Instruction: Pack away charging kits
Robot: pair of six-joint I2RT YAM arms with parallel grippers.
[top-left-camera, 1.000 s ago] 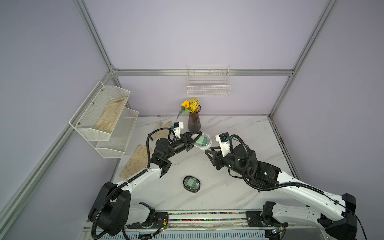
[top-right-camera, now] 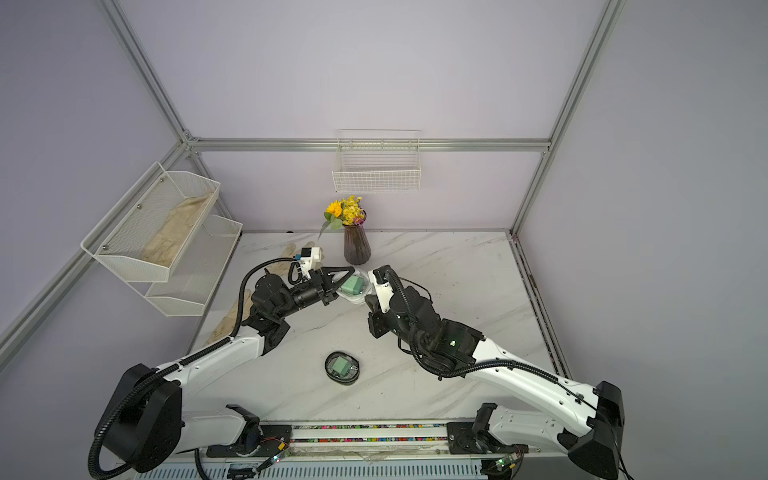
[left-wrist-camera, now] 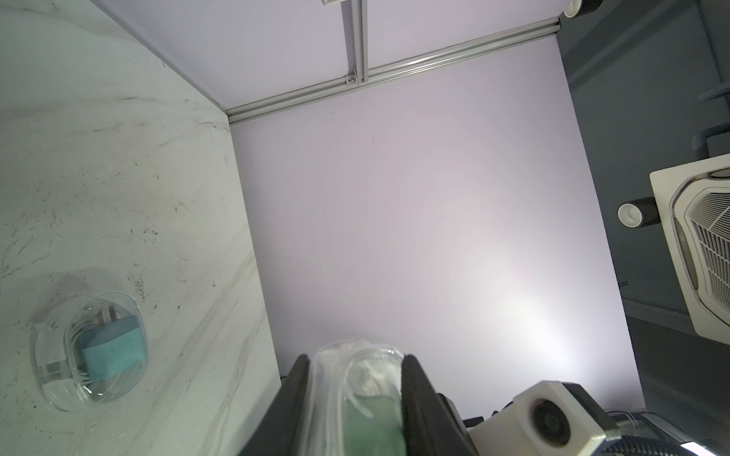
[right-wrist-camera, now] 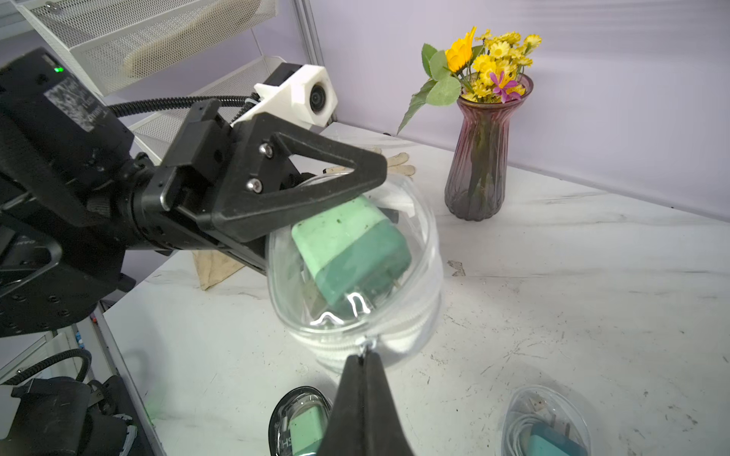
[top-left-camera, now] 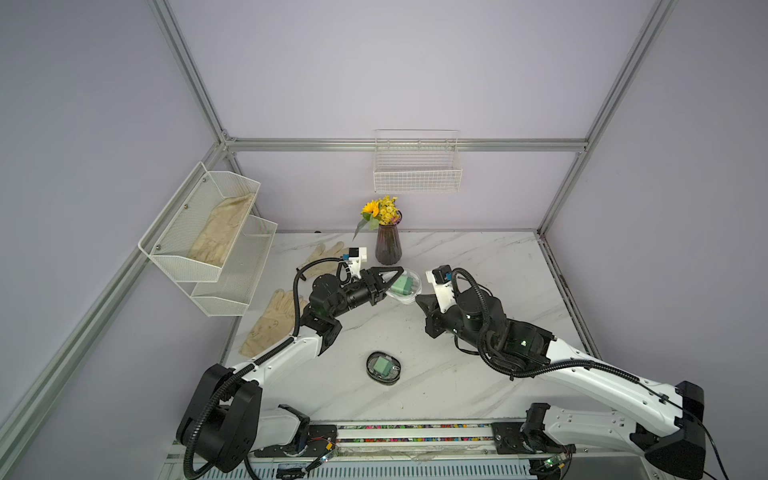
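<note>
In the right wrist view, a clear round case (right-wrist-camera: 437,250) with a green charger (right-wrist-camera: 349,243) and a pale cable inside is held in the air. My left gripper is shut on it, one finger on each side. The right gripper is shut at the case's near rim, with nothing clearly visible between its fingers; whether they touch the rim cannot be told. A black-edged kit with a green charger (top-left-camera: 384,367) lies on the table's front half. Another clear case with a teal charger (left-wrist-camera: 114,348) rests on the table, hidden by the right arm from above.
A flower vase (top-left-camera: 389,244) stands close behind the held case. White mesh shelves (top-left-camera: 209,272) hang on the left wall, a beige glove (top-left-camera: 220,232) on the upper one. More gloves (top-left-camera: 272,324) lie at the table's left. The table's right side is free.
My right gripper has gone from open to shut beside the held case, and its wrist has shifted slightly. The left gripper and the case have stayed almost in place.
</note>
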